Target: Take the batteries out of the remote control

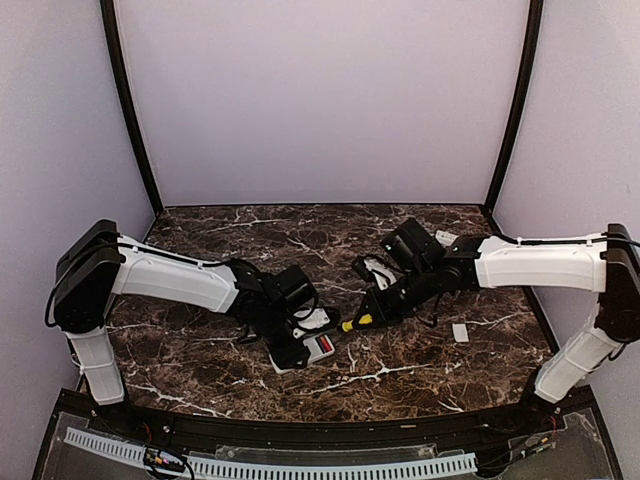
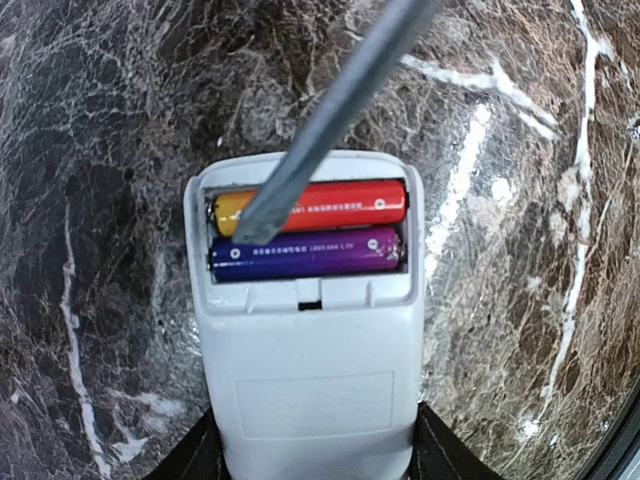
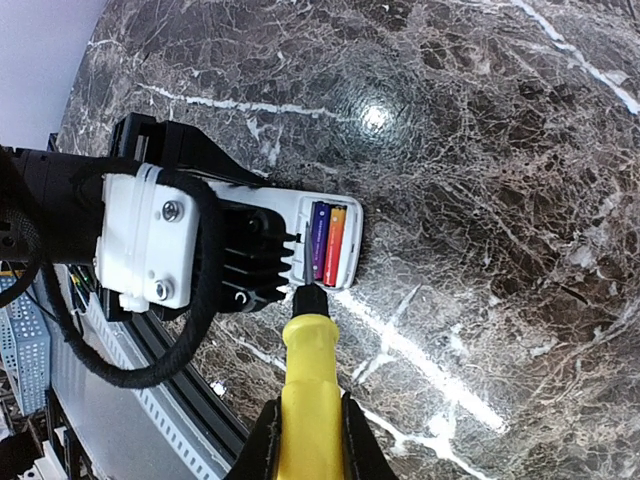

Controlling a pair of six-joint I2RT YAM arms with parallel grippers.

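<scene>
The white remote control (image 2: pixel 315 390) lies back up with its battery bay uncovered. Inside sit a yellow-and-red battery (image 2: pixel 350 203) and a blue-purple battery (image 2: pixel 330 255), side by side. My left gripper is shut on the remote's lower body, one finger at each side. My right gripper is shut on the yellow handle of a screwdriver (image 3: pixel 311 365), whose thin grey shaft points at the bay. In the left wrist view the shaft's tip overlaps the batteries' left part; whether it touches them I cannot tell.
A small white piece (image 1: pixel 460 332) lies on the dark marble table to the right. Another white object (image 1: pixel 446 238) is partly hidden behind the right arm. The table's back left and front left are clear.
</scene>
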